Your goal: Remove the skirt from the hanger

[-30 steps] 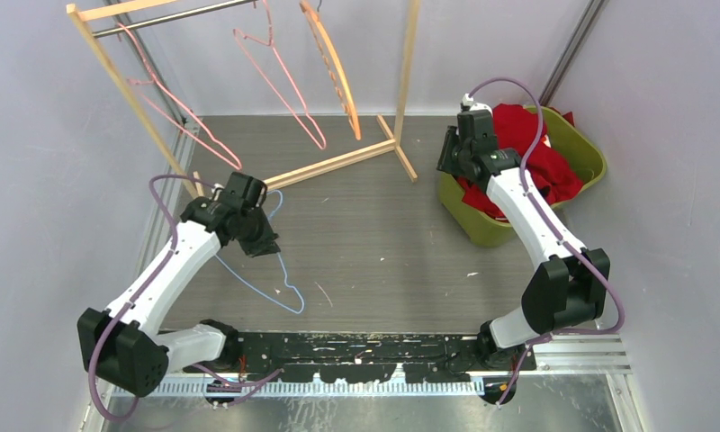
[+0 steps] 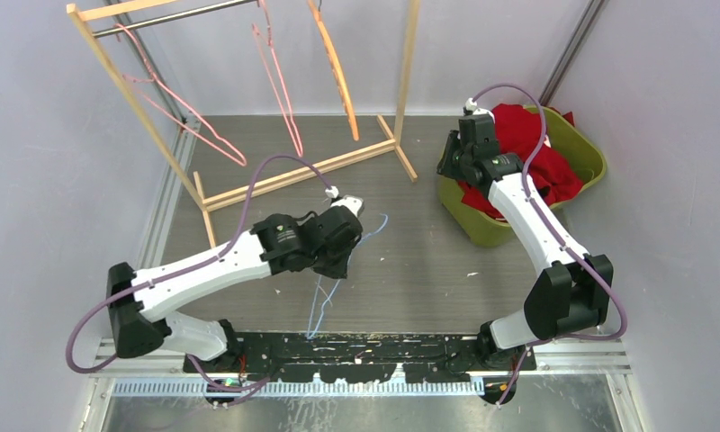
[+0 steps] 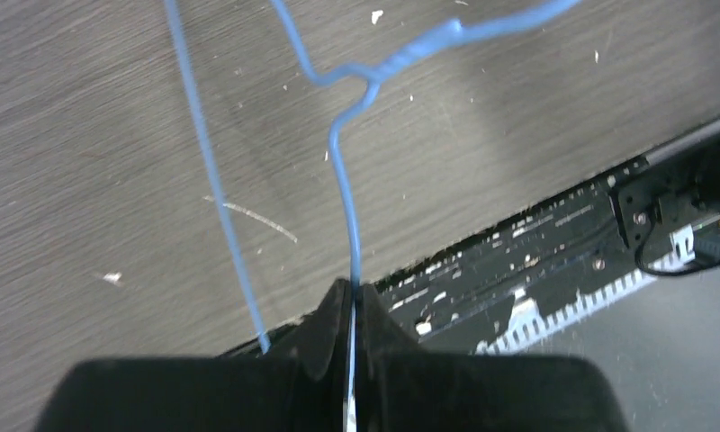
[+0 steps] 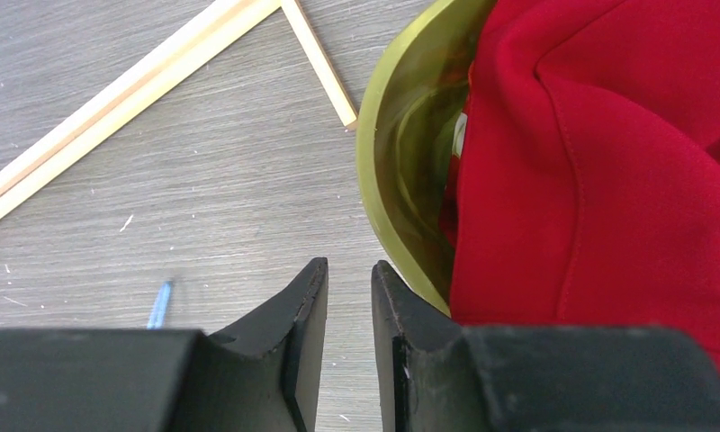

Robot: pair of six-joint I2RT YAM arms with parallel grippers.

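My left gripper is shut on the thin light-blue hanger (image 2: 313,306), which dangles low over the floor near the front middle; no cloth shows on it. The red skirt (image 4: 590,207) lies heaped inside the green basket (image 2: 478,225) at the right, with folds up against the basket's wall. At the basket's left rim, my right gripper is part open, with nothing between its fingers.
The wooden rack (image 2: 302,175) stands at the back left, with pink hangers (image 2: 203,126) and an orange hanger (image 2: 337,72) on its rail. The middle floor between the rack and basket is clear.
My left gripper has moved right across the front middle, carrying the blue hanger along. The pink and orange hangers have swung slightly. The right arm has barely moved.
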